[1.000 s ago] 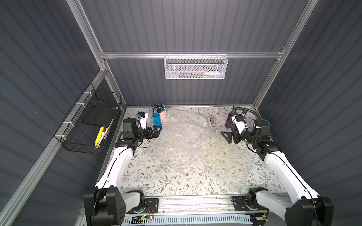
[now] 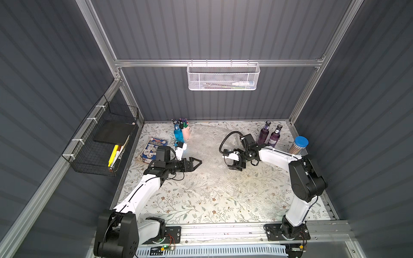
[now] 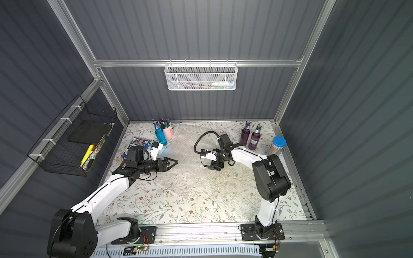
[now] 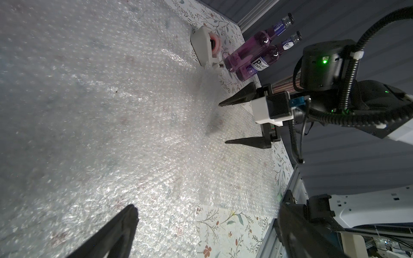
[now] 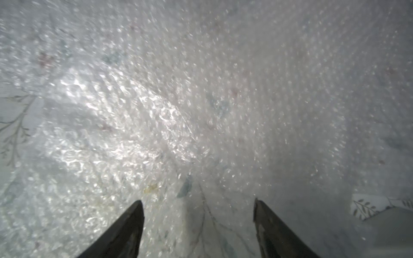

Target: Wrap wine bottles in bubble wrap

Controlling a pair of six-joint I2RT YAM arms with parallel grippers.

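Clear bubble wrap (image 2: 210, 172) lies spread over the flowered table. At the back right stand two purple bottles, one (image 2: 263, 134) slightly behind the other (image 2: 274, 136). My left gripper (image 2: 197, 163) is open and empty above the left part of the wrap. Over the middle of the sheet, my right gripper has its fingers apart with nothing between them. In the right wrist view only bubble wrap (image 5: 206, 111) shows below its fingers. A white tape dispenser (image 4: 204, 45) stands near the bottles in the left wrist view; the right arm hides it in the top left view.
A blue bottle (image 2: 178, 132), a pink pen cup (image 2: 186, 132) and a blue box (image 2: 153, 149) occupy the back left. Behind the right arm stands a blue-lidded jar (image 2: 301, 142). The front of the table is clear.
My right arm has swung left from beside the bottles to over the middle of the wrap. The left gripper has moved right and toward the front.
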